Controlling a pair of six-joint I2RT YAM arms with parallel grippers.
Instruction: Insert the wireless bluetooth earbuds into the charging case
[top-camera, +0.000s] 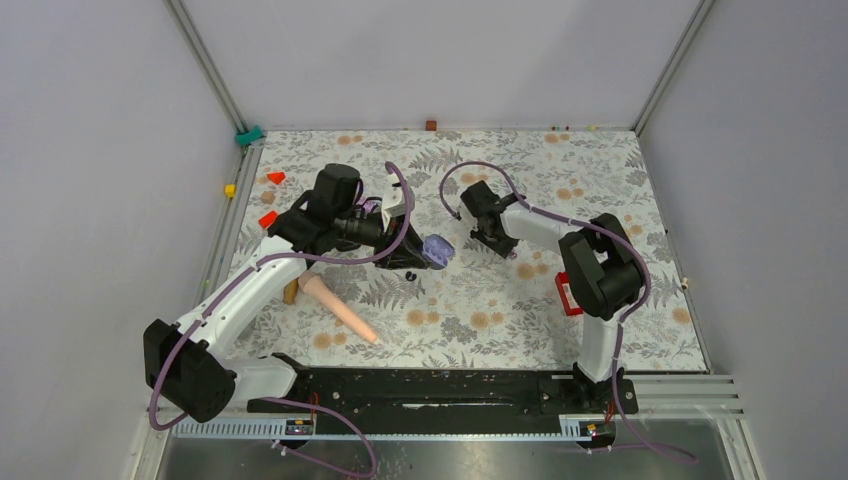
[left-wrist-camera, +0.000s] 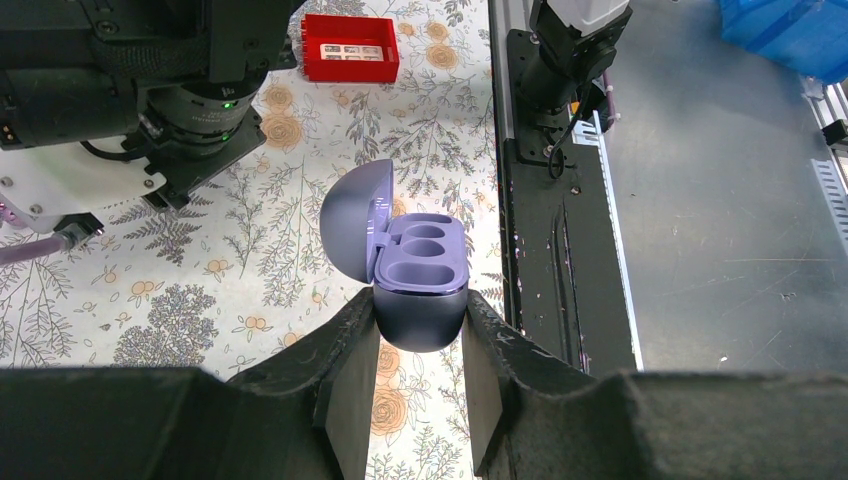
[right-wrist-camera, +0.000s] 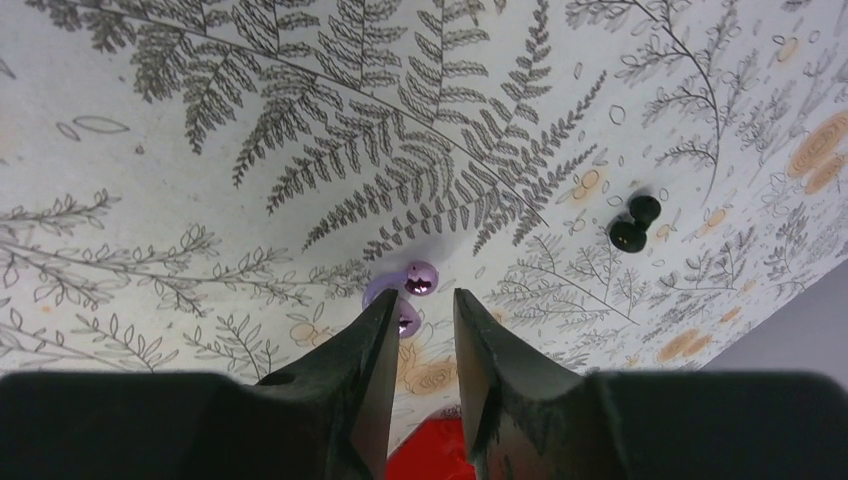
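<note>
The purple charging case (left-wrist-camera: 421, 262) stands lid-up in the left wrist view, its hollows showing no earbuds. My left gripper is shut on the base of this case; in the top view the case (top-camera: 437, 251) hangs left of centre. A small purple earbud (right-wrist-camera: 385, 290) with shiny round parts lies on the patterned mat, partly hidden by the left finger (right-wrist-camera: 372, 370) of my right gripper. That gripper is part open above it, nothing held between the fingertips. From above, a bit of purple (top-camera: 513, 254) shows beside the right gripper.
Two joined black round pieces (right-wrist-camera: 636, 224) lie on the mat, away from the right gripper. A red tray (top-camera: 568, 293) sits near the right arm. A peach-coloured stick (top-camera: 339, 308) lies by the left arm. The mat's front middle is clear.
</note>
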